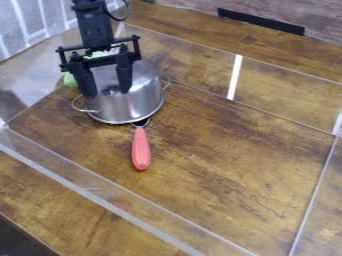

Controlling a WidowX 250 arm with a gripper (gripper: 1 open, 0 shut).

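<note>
My black gripper (pixel 99 72) reaches down from the top left over a steel pot (pixel 131 101), its two fingers spread at the pot's near left part. Whether they touch the pot or have anything between them is unclear. The pot has thin wire handles on its sides. Behind it at the left a pale green object (pixel 71 79) is partly hidden. A red-handled utensil (pixel 140 150) lies in front of the pot, its thin metal end beside the pot's base.
The wooden table (pixel 241 170) is clear to the right and front. Transparent edges or panels run along the left side and the right.
</note>
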